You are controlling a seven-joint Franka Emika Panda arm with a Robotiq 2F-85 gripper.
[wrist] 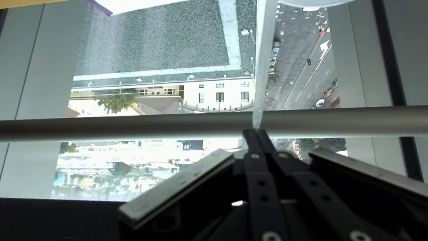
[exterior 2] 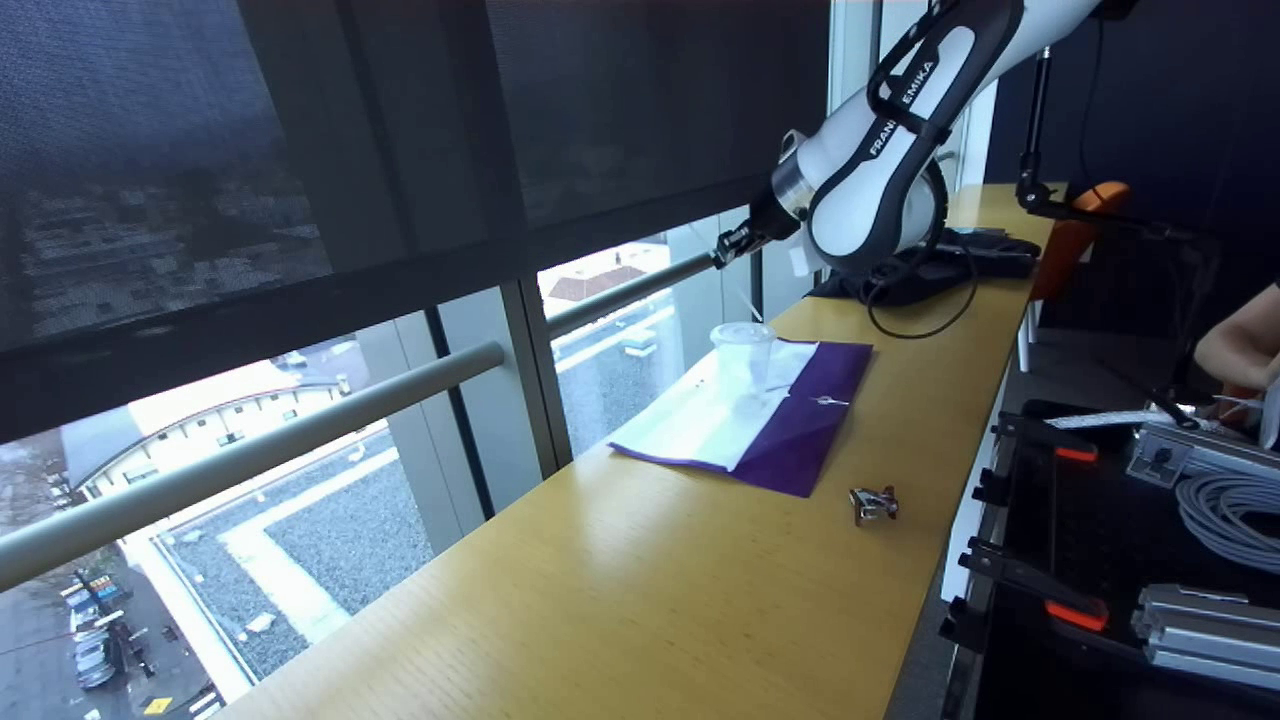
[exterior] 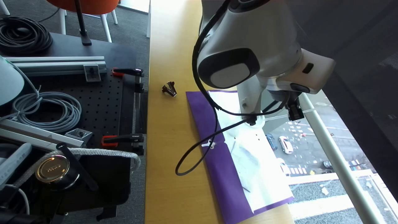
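Note:
A thin translucent straw [wrist: 264, 60] runs from the top of the wrist view down to my gripper, which is shut on it at the fingertips. In exterior view 2 the gripper [exterior 2: 721, 256] hangs above and to the window side of a clear plastic cup [exterior 2: 744, 360]. The straw's lower part [exterior 2: 746, 305] slants down toward the cup's open top, apparently above the rim. The cup stands upright on the purple and white sheet [exterior 2: 786, 446]. In exterior view 1 my arm hides much of the cup, and the straw [exterior: 308, 110] sticks out past the gripper [exterior: 294, 114].
A metal rail [exterior: 332, 149] and the window lie close beside the gripper. A small silver key-like piece [exterior: 209, 144] rests on the purple strip. A dark staple remover [exterior: 169, 89] sits on the wooden table [exterior: 171, 156], whose near part is clear.

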